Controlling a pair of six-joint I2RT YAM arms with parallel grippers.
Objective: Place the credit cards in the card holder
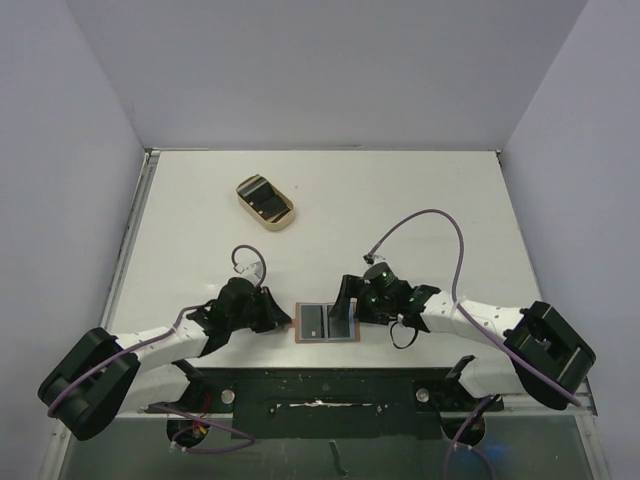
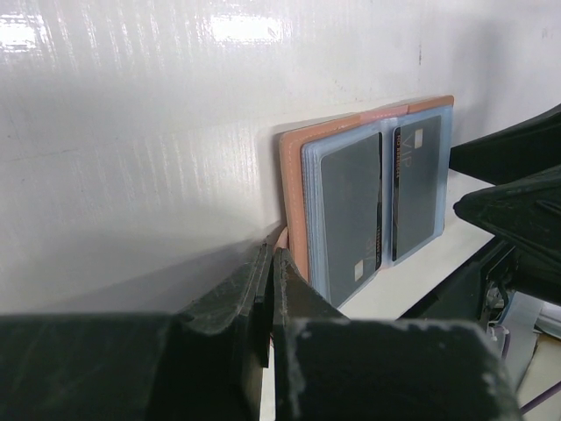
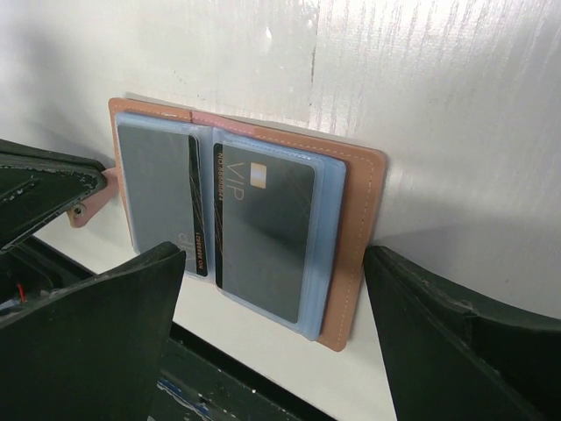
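Note:
The brown card holder (image 1: 328, 342) (image 2: 294, 189) (image 3: 358, 224) lies open at the table's front, with a clear sleeve on each page. Behind the left sleeve shows a dark card (image 2: 349, 210) (image 3: 158, 175); a dark VIP card (image 2: 416, 180) (image 3: 263, 228) fills the right one. My left gripper (image 1: 289, 322) is shut at the holder's left edge, on its thin pinkish snap tab (image 3: 95, 202). Around the right page stands my right gripper, open, one finger over the middle of the holder, the other by its right edge. Nothing is gripped between them.
Toward the back left sits a beige box (image 1: 285, 218) with dark cards (image 1: 262, 197) in it. Free white table (image 1: 400, 190) stretches across the back and the right. A dark base (image 1: 320, 400) borders the front edge close to the holder.

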